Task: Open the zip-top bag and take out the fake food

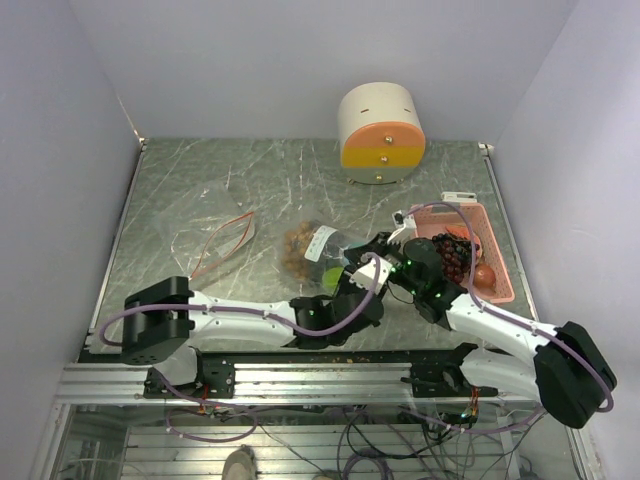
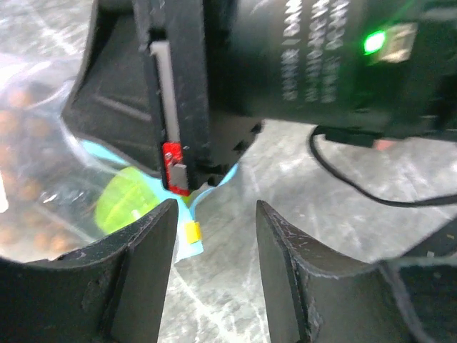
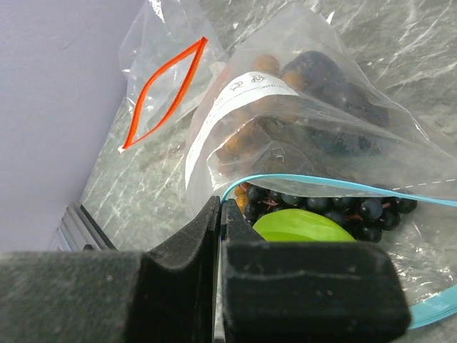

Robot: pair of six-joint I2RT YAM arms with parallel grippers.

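The clear zip top bag with its white label lies on the table, its blue rim raised. Dark grapes and a green piece of food show beneath that rim; brownish round food shows through the plastic. My right gripper is shut on the blue rim, which runs into its fingertips. Close beside it, my left gripper stands open, nothing seen between its fingers. The blue edge with a yellow piece is behind its left finger.
A pink basket holding fake food stands at the right. An empty bag with an orange zip lies at the left. A small drawer cabinet stands at the back. The table's front left is clear.
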